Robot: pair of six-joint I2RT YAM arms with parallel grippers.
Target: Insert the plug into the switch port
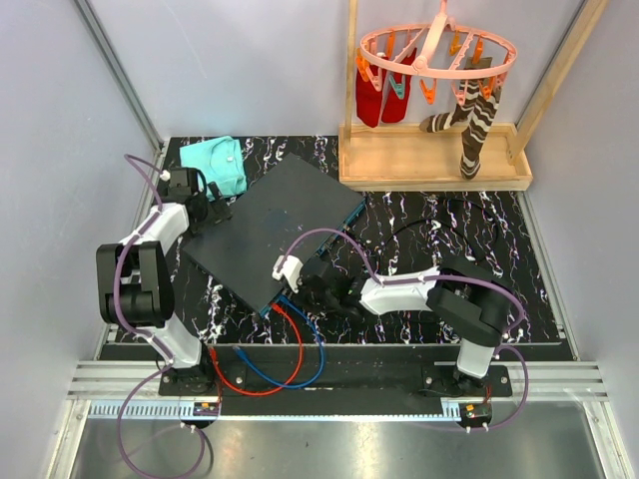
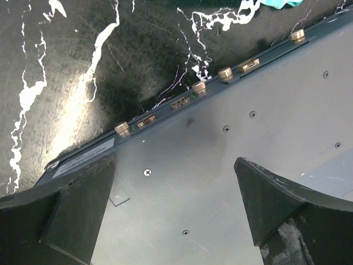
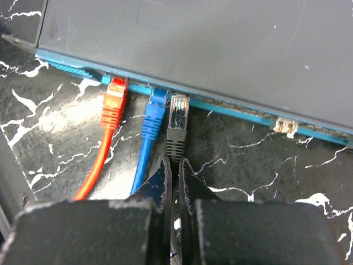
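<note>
The dark switch (image 1: 270,220) lies diagonally on the marble mat. In the right wrist view, red (image 3: 113,105) and blue (image 3: 153,115) plugs sit at its port strip. Beside them a dark-booted plug with a clear tip (image 3: 179,118) sits at the strip; whether seated cannot be told. My right gripper is shut at that cable's boot end, the cable running under or between its fingertips. My left gripper stands open over the switch's far-left part, with a side carrying screws and small ports (image 2: 148,120) below it.
A turquoise cloth (image 1: 212,160) lies at the back left. A wooden stand (image 1: 434,172) with a pink clip hanger and socks stands at the back right. Loose dark cable lies on the mat at right.
</note>
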